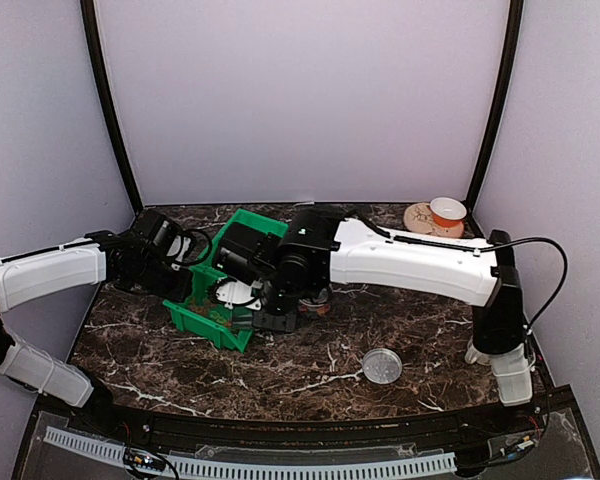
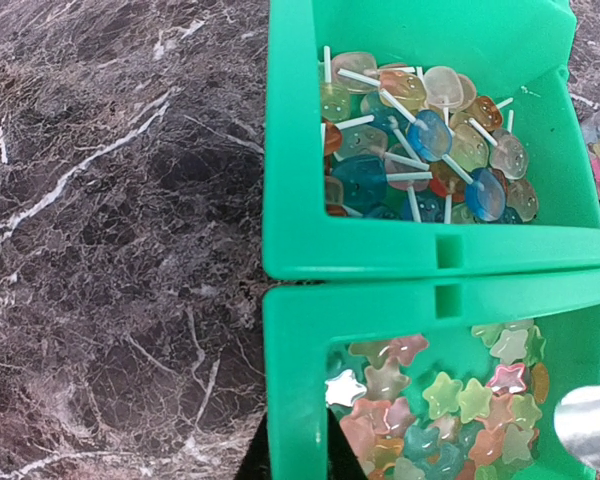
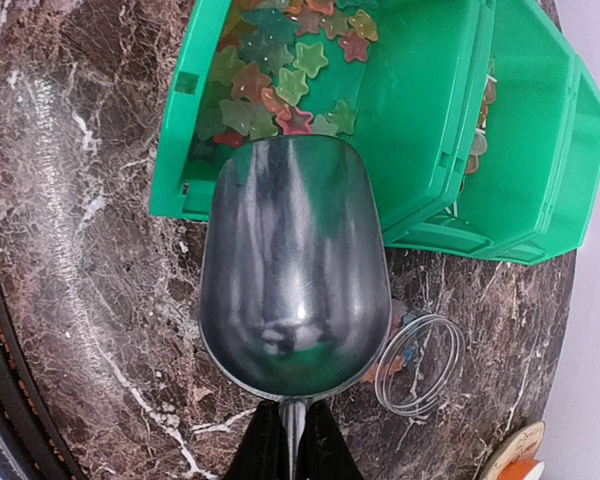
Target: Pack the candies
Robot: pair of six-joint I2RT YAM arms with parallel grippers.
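My left gripper is shut on the wall of the front green bin (image 2: 298, 340), which holds star candies (image 2: 473, 400). Behind it, another green bin (image 2: 380, 250) holds lollipops (image 2: 430, 135). My right gripper is shut on the handle of a metal scoop (image 3: 295, 270). The scoop's tip reaches over the near rim of the star bin, and its bowl looks empty. A clear round jar (image 3: 420, 365) with a few candies stands beside the bins. In the top view, the right arm hides part of the bins and most of the jar.
A clear round lid (image 1: 382, 366) lies on the marble table at the front. At the back right, an orange and white bowl (image 1: 447, 211) sits on a round board (image 1: 420, 220). The right arm covers most of a mug (image 1: 474, 355). The front middle is clear.
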